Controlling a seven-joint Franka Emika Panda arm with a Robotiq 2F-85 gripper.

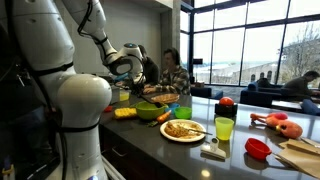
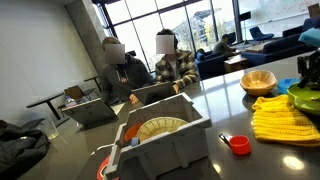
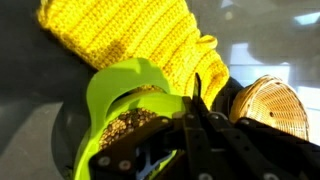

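Note:
A bright green bowl with brown, grainy contents fills the left of the wrist view. Its rim runs up to the fingertips of my gripper, which is shut there on the bowl's edge; the exact contact is partly hidden by the dark fingers. In exterior view 1 the green bowl is small, at the far left part of the table below the arm. At the right edge of exterior view 2 the bowl is cut off, above a yellow knit cloth.
A wicker basket stands close to the gripper. A plate of food, a yellow-green cup and a red bowl occupy the nearer table. A grey bin stands left of the cloth. People sit behind the table.

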